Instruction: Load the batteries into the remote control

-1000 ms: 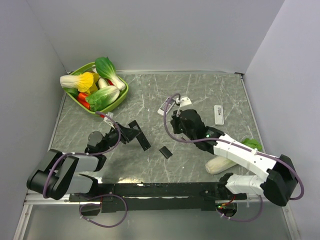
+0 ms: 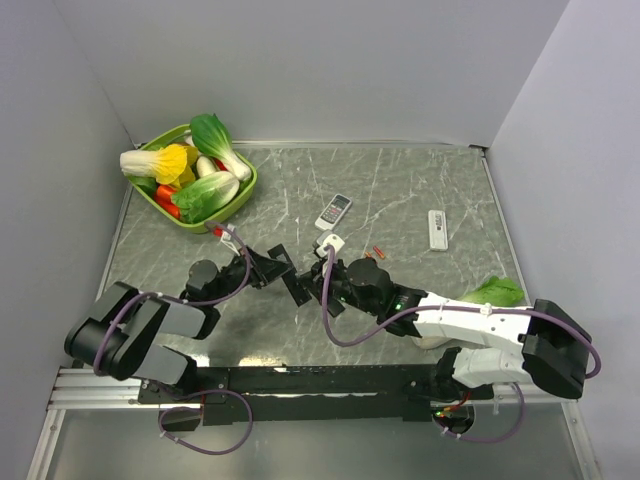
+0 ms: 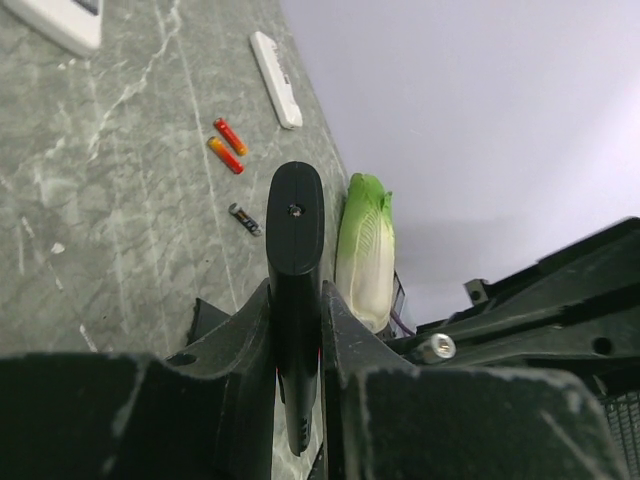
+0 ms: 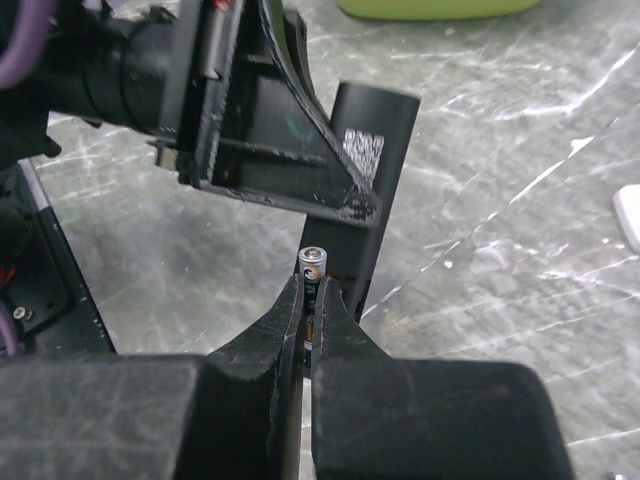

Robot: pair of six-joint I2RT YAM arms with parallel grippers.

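Note:
My left gripper (image 2: 282, 268) is shut on the black remote control (image 2: 298, 289), which is tilted and shows end-on in the left wrist view. In the right wrist view the remote's back (image 4: 375, 150) bears a printed code label, and the left fingers (image 4: 290, 165) cross it. My right gripper is shut on a dark battery (image 4: 312, 260), whose metal end points up between the fingertips. The battery overlaps the remote in that view; I cannot tell whether they touch. A loose dark battery (image 3: 246, 219) lies on the table near two orange-red batteries (image 3: 226, 155).
A small black cover (image 3: 207, 320) lies on the table beneath the arms. White remotes (image 2: 334, 211) (image 2: 438, 230) lie farther back. A green vegetable basket (image 2: 243, 200) stands back left, and a cabbage (image 2: 497, 291) sits at right. The back middle of the table has a white remote on it.
My right gripper has moved left and toward the table's front with the battery, close to the black remote. My left gripper has shifted slightly right, still holding the remote.

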